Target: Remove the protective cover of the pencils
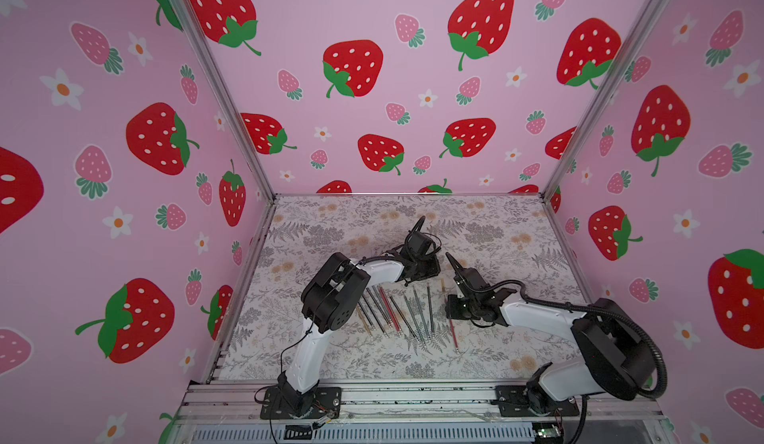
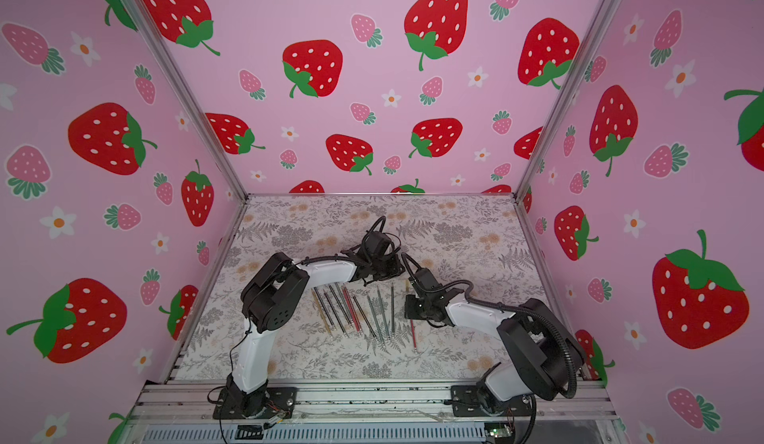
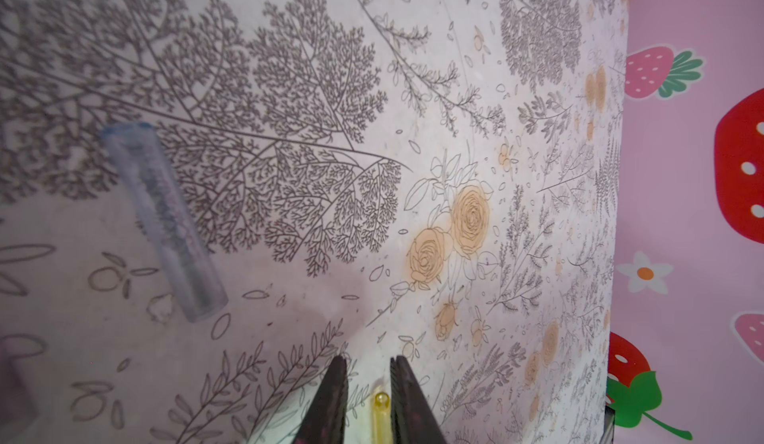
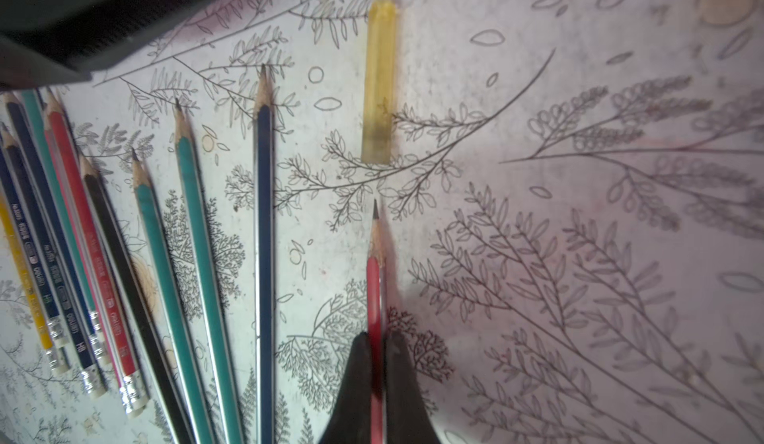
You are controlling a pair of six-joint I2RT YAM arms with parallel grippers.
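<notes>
A red pencil (image 4: 375, 293) lies between the fingertips of my right gripper, its bare sharpened tip forward; whether it is pinched I cannot tell. Just beyond that tip lies a yellow translucent cover (image 4: 379, 82), apart from the pencil. My left gripper is part open above the table; a yellow piece (image 3: 381, 412) shows below and between its fingers. A clear bluish cover (image 3: 163, 217) lies loose at left in the left wrist view.
A row of several bare-tipped pencils (image 4: 199, 277) lies left of the red one. The back and right of the floral table (image 1: 509, 229) are clear; printed walls surround it.
</notes>
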